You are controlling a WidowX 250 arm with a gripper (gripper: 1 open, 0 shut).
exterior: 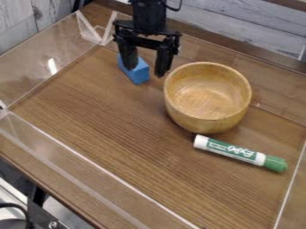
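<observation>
My black gripper (143,58) hangs open at the top centre, its fingers over and around a small blue block (134,72) on the wooden table. Whether the fingers touch the block cannot be told. Right of it is a wooden bowl (207,95), apparently empty. A white and green marker labelled EXPO (239,154) lies below the bowl at the right.
A clear plastic wall (45,62) borders the table on the left. The middle and front of the table (131,161) are bare.
</observation>
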